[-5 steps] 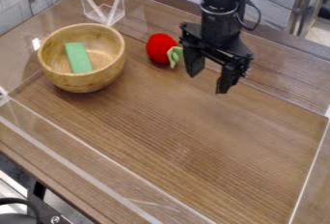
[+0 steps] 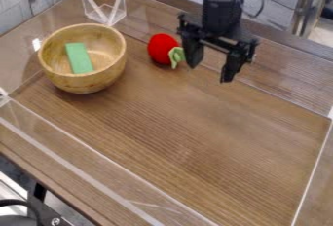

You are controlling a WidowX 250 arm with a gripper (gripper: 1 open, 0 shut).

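The black gripper [image 2: 209, 56] is in the upper middle of the camera view, low over the wooden table [image 2: 196, 152], its fingers apart with nothing seen between them. Just left of it lies a red object [image 2: 163, 47] with a green part. A wooden bowl [image 2: 100, 66] at the left holds a green block [image 2: 77, 58].
The middle and front of the table are clear, as is the area right of the gripper. A white thing, unclear in shape, is at the back left near the wall.
The arm has shifted slightly upward in the view compared with a second ago. The red object and the bowl have not visibly moved.
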